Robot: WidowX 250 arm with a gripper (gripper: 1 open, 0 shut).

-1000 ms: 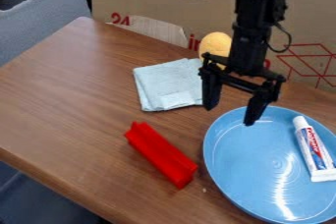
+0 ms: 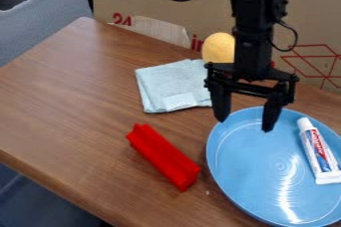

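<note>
My black gripper (image 2: 245,113) is open above the back-left part of a blue plate (image 2: 266,186), with nothing visible between its fingers. A white and blue toothpaste tube (image 2: 318,151) lies on the right of the plate. A red oblong object (image 2: 164,156) lies on the wooden table to the left of the plate. A folded light blue cloth (image 2: 170,87) lies behind it, left of the gripper.
A yellow rounded object (image 2: 217,47) sits at the back, behind the arm, against a cardboard box (image 2: 156,7). The left part of the table (image 2: 67,92) is clear. A grey surface (image 2: 34,27) lies beyond its left edge.
My gripper has shifted slightly right and down in the view over the last second. The objects on the table have not moved.
</note>
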